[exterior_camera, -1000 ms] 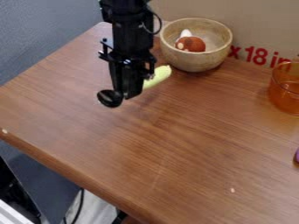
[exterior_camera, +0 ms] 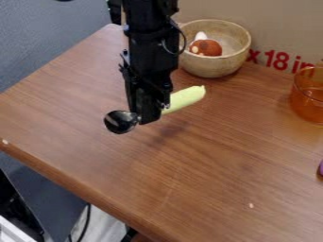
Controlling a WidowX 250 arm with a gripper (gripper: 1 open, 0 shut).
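Note:
The black gripper (exterior_camera: pixel 142 112) hangs over the middle-left of the wooden table (exterior_camera: pixel 151 180). A dark, shiny spoon-like scoop (exterior_camera: pixel 120 122) sticks out to the left from its lower end, apparently held; the fingertips are hard to make out. A pale yellow-green long object (exterior_camera: pixel 187 97) lies just to the right of the gripper, partly hidden behind it. A wooden bowl (exterior_camera: pixel 220 61) at the back holds a brown round item (exterior_camera: pixel 206 48) and something white.
An orange translucent container (exterior_camera: pixel 309 99) stands at the right edge, with a small purple item (exterior_camera: pixel 319 169) partly in view below it. A cardboard panel (exterior_camera: pixel 275 24) stands behind. The front of the table is clear.
The gripper and the dark scoop have shifted slightly downward in the view over the last second. The bowl and the orange container have stayed put, but the pale yellow-green object has moved with the gripper.

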